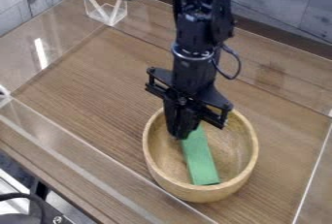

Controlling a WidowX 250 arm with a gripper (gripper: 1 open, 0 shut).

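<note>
My black gripper (182, 121) hangs low over the back part of a round tan bowl (235, 163) in the lower middle of the camera view. A green rectangular block (200, 165) lies in the bowl, its upper end partly hidden behind the gripper. Whether the fingers are open or shut, or touch the block, I cannot tell.
Wooden table (72, 92) is clear to the left and right of the bowl. A clear plastic object (107, 7) stands at the back left. Dark cables lie at the lower left corner.
</note>
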